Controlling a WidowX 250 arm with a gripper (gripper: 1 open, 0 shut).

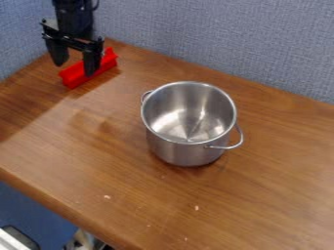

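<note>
My black gripper [74, 61] hangs at the back left with its fingers open, low over a red bar-shaped object [77, 75] lying on the wooden table. The fingers partly hide the bar; whether they touch it I cannot tell. A large steel pot [188, 127] with two wire handles stands upright right of the middle.
The table [144, 205] is clear around the pot and across the front. Blue-grey padded walls [222, 49] bound the back and left. Below the left front edge is a blue floor with some dark and white equipment.
</note>
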